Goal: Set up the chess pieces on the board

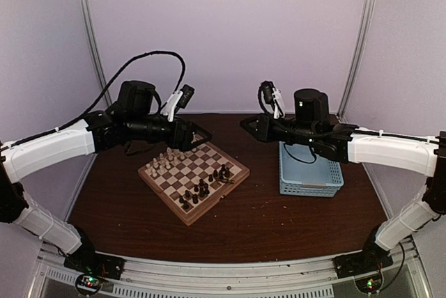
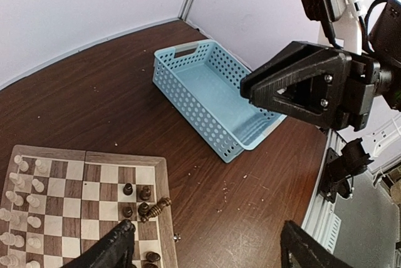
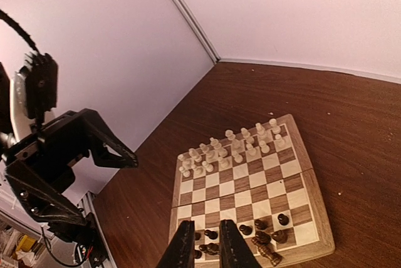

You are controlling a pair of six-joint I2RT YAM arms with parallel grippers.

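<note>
A dark tall chess piece (image 2: 155, 210) lies on its side at the board's dark-piece end, across its edge squares and border, against standing dark pieces. My right gripper is up in the air to the right of the board, its fingers slightly apart with bare space between them. Wide open and empty, my left gripper hangs high above the table. The board (image 1: 191, 217) carries several white pieces (image 3: 213, 146) standing at one end and several dark pieces (image 1: 201, 188) at the other. Four middle rows stand bare.
A light blue basket (image 1: 306, 191) stands right of the board; the part of its floor in view is bare. A small metal latch (image 2: 177, 237) sits by the board's edge. Table (image 1: 258, 218) between board and basket is clear. Both arms hover close together.
</note>
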